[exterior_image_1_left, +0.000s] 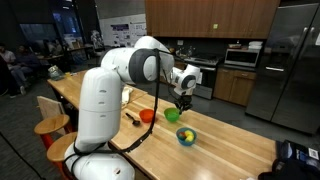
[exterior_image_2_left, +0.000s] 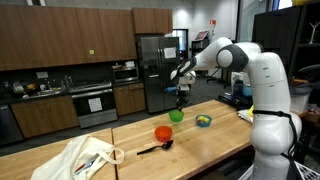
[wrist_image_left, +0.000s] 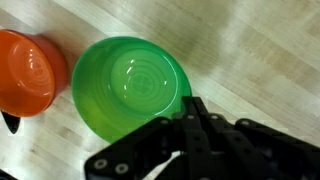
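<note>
A green bowl (exterior_image_1_left: 172, 115) hangs by its rim from my gripper (exterior_image_1_left: 182, 102), which is shut on that rim. In the wrist view the bowl (wrist_image_left: 130, 85) looks empty, and the dark fingertips (wrist_image_left: 192, 106) meet its right edge. The second exterior view has the bowl (exterior_image_2_left: 176, 116) just below the gripper (exterior_image_2_left: 181, 101), over the table. How far its base is from the tabletop is hard to tell.
An orange-red bowl (exterior_image_1_left: 147, 116) stands close by the green one. Nearer the table's middle is a blue bowl (exterior_image_1_left: 186, 136) with yellow and other small items inside. A dark utensil (exterior_image_2_left: 155, 148) and a white cloth (exterior_image_2_left: 85, 158) lie on the table. Bare wood surrounds the blue bowl.
</note>
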